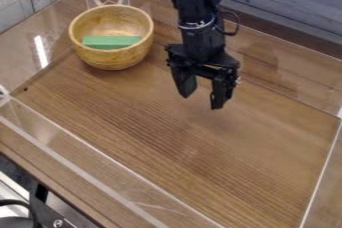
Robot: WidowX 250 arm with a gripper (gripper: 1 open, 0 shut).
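Note:
My black gripper [203,90] hangs over the upper middle of the wooden table, open, its two fingers apart with nothing seen between them. To its upper left sits a yellow round bowl [135,22] with a green block [110,42] inside it.
The wooden table [174,167] is bare in the middle, front and right. A pale wall [287,2] runs along the back. At the lower left, beyond the table's edge, dark cables and equipment show.

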